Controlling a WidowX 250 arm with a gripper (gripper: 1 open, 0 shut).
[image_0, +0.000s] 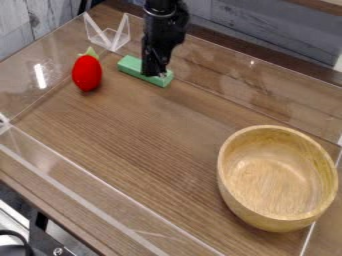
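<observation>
My black gripper (163, 62) is at the top middle of the camera view, its fingertips low at the right part of a mint-green block (134, 67) lying on the wooden table. The gripper looks shut; whether it touches the block is unclear. A red object (86, 73), like a tomato or pepper, lies left of the block, with a small green piece at its top.
A large yellow bowl (274, 205) fills the lower right of the table. A clear, V-shaped plastic piece (112, 30) stands at the back left. The middle and lower left are clear.
</observation>
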